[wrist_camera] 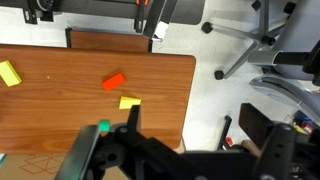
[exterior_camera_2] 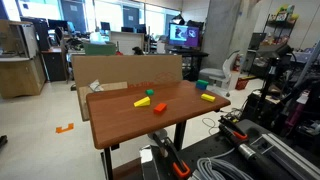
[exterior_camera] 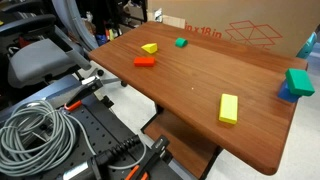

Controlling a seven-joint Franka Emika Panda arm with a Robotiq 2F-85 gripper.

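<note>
On the wooden table are a red block (exterior_camera: pixel 144 61), a yellow block (exterior_camera: pixel 150 48) and a small green block (exterior_camera: pixel 181 42), set apart from one another. Farther along lies a larger yellow block (exterior_camera: pixel 229 108). Near the far right edge a green block (exterior_camera: pixel 298 82) rests on a blue block (exterior_camera: pixel 288 94). From above, the wrist view shows the red block (wrist_camera: pixel 114 81), yellow block (wrist_camera: pixel 129 102) and green block (wrist_camera: pixel 104 126). My gripper hangs high over the table's edge, its dark fingers wide apart. It is open, with nothing seen between them.
A cardboard panel (exterior_camera_2: pixel 125 70) stands along the table's back side. Coiled grey cable (exterior_camera: pixel 35 140) lies beside the robot's mount. An office chair (wrist_camera: pixel 285 80) stands on the floor past the table's end. The middle of the tabletop (exterior_camera: pixel 190 75) is clear.
</note>
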